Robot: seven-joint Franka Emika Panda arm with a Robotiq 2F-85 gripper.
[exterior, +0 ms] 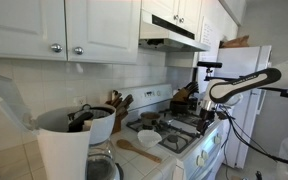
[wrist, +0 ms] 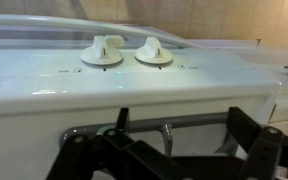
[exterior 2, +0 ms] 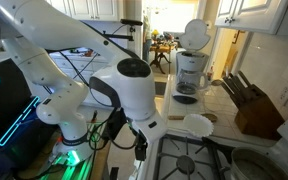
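Note:
My gripper is open in the wrist view, its two dark fingers wide apart with nothing between them. It faces the front of a white stove. Two white control knobs, a left knob and a right knob, show beyond the fingertips on the front panel. Below the panel runs a dark oven handle, partly hidden by the fingers. In the first exterior view the arm reaches in from the right to the stove's front edge; the fingers are too small to make out there.
A white coffee filter sits beside the wooden spoon on the counter left of the burners. Pots stand at the stove's back, one large pot among them. A knife block and coffee maker line the wall.

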